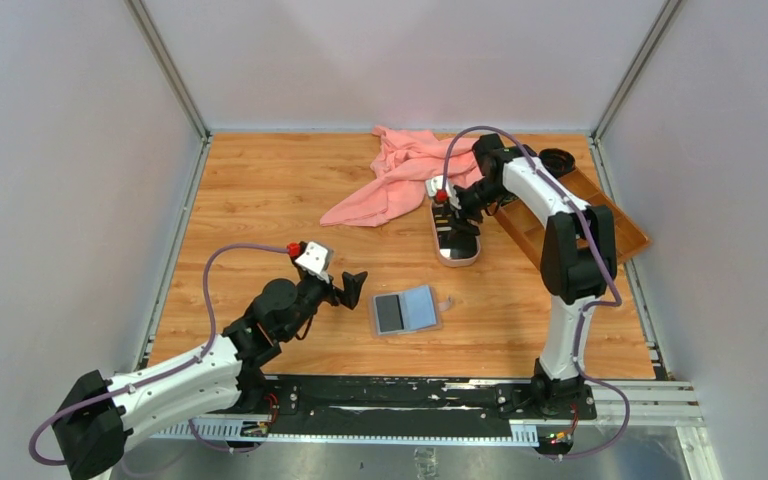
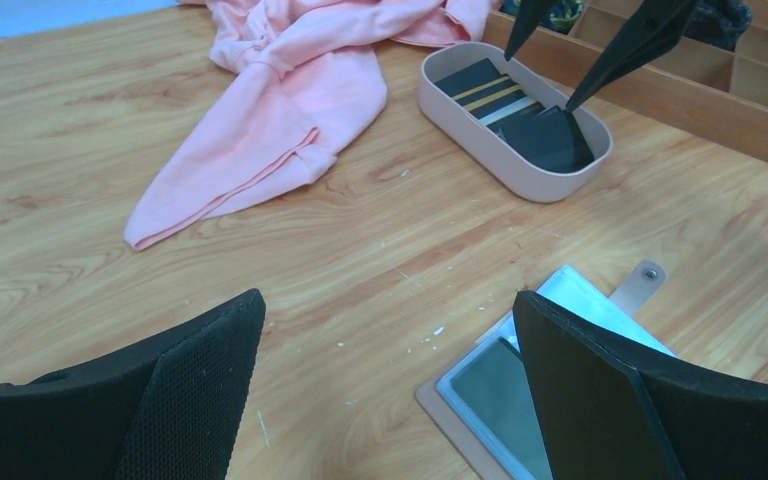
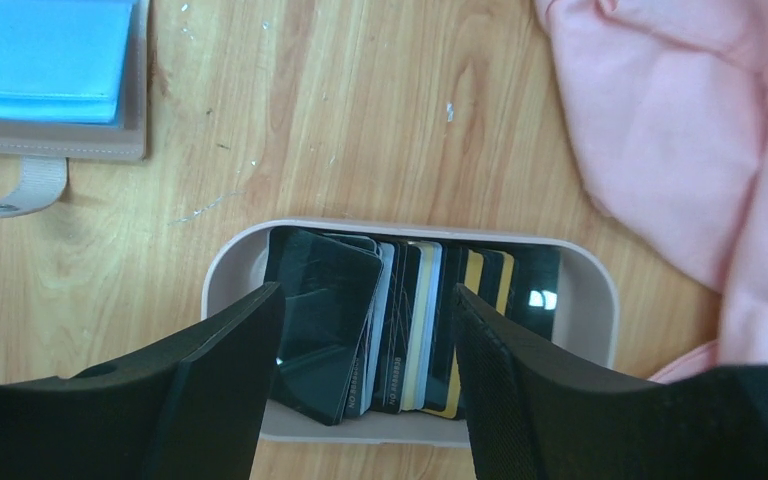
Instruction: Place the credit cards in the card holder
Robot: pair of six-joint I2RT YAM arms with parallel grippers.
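Note:
Dark credit cards [image 3: 323,310] lie overlapped in a row inside a pale oval bin [image 2: 477,137], some edged in gold or pale blue. Over that bin hangs my right gripper, open, its fingers [image 2: 632,45] spread above the cards with nothing between them. The card holder [image 1: 405,311] lies unfolded on the table nearer the front, a dark card on its left side and a light blue sleeve on its right; its strap [image 2: 640,285] sticks out to the right. Left of the holder my left gripper [image 1: 352,290] stands open and empty, above the table.
A pink cloth [image 1: 400,180] lies crumpled at the back, close to the bin. To the right a wooden compartment tray [image 1: 630,232] holds coiled black items, partly hidden by the right arm. The table's left side is clear.

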